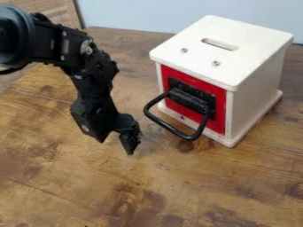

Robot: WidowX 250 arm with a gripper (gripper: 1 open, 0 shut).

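My black gripper (pixel 120 140) hangs low over the wooden table at the left of the camera view, open, with nothing seen between its fingers. To its right stands a white wooden box (pixel 254 89) with a slot and two screws on top and a red front panel (pixel 176 66). On that panel is a black fitting with a black loop handle (pixel 155 119) sticking out toward the front left, apart from my gripper.
The wooden table (pixel 142 195) is bare in front of and around the box. A pale wall lies behind, and a cardboard-like surface shows at the upper left edge behind the arm.
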